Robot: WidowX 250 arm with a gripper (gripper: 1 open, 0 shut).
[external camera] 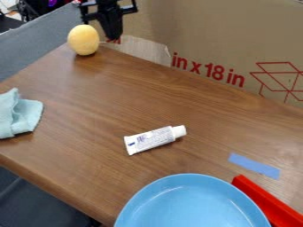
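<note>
The black gripper [112, 35] hangs at the top of the view, just above and to the right of a yellow egg-shaped object [83, 40] that stands at the far left corner of the wooden table [130, 97]. The gripper looks shut, with nothing visible between its fingers. A white toothpaste tube [154, 138] lies in the middle right of the table.
A light blue plate [190, 206] is at the near edge, beside a red bar [267, 204] and a blue strip [252, 165]. A pale teal cloth [17, 115] lies at the left edge. A cardboard box [236, 44] borders the back. The table's middle is clear except for the white toothpaste tube.
</note>
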